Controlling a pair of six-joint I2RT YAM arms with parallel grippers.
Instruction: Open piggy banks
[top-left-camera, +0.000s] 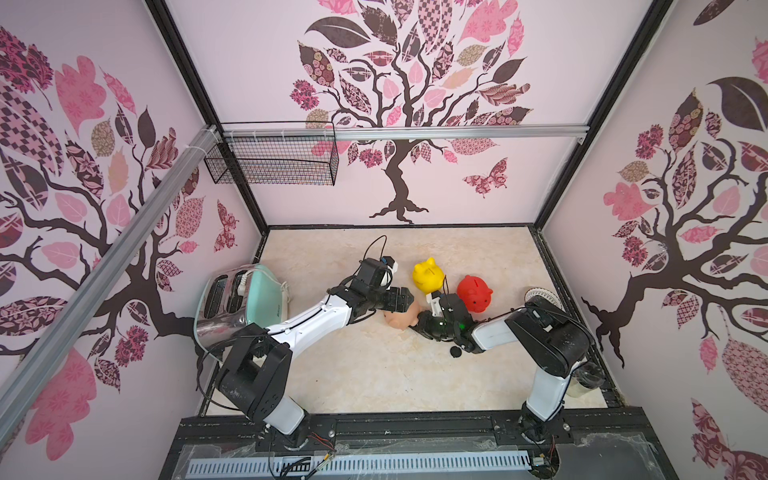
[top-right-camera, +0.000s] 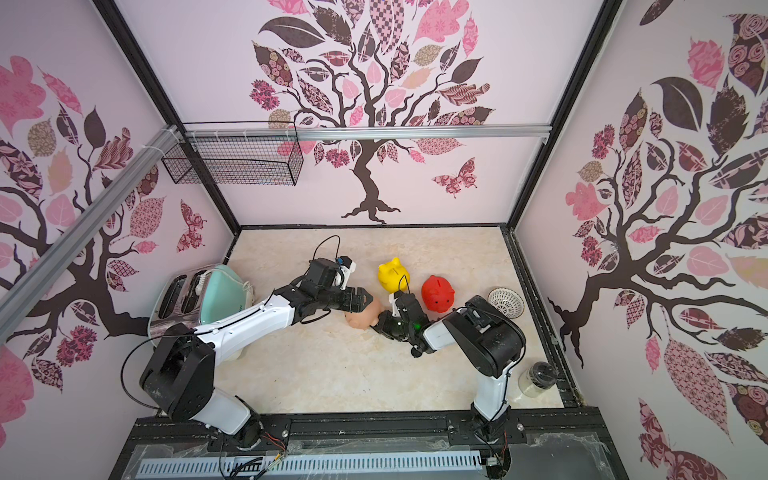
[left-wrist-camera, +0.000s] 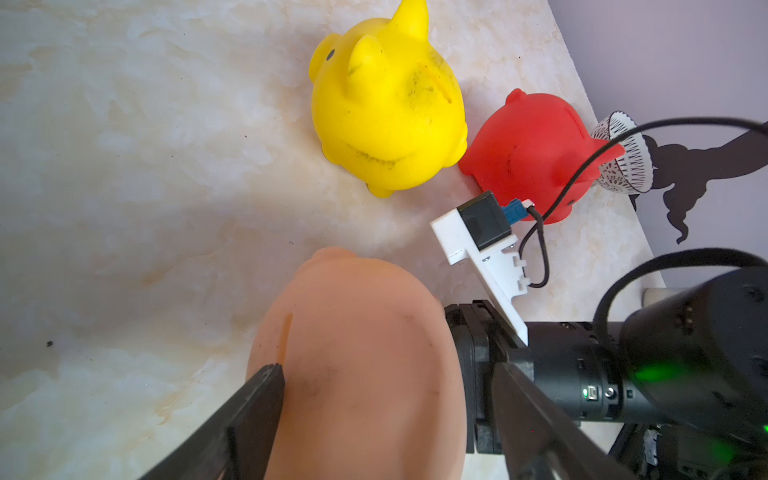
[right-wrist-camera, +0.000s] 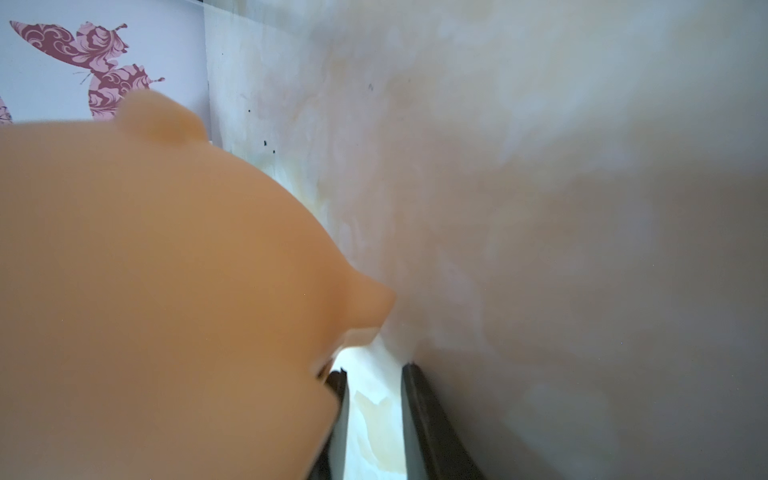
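Observation:
A peach piggy bank (top-left-camera: 400, 318) (left-wrist-camera: 356, 360) lies at the table's middle between both grippers. In the left wrist view my left gripper is open over it, one dark finger at either side. My right gripper sits low by its end, fingertips part open at the bank's underside; nothing clearly shows held between them. A yellow piggy bank (left-wrist-camera: 384, 104) and a red one (left-wrist-camera: 528, 152) stand behind.
A mint toaster (top-left-camera: 256, 296) stands at the left, a white patterned bowl (top-right-camera: 505, 302) and a jar (top-right-camera: 537, 378) at the right. A small black disc (top-left-camera: 456, 351) lies near my right gripper. The front middle is clear.

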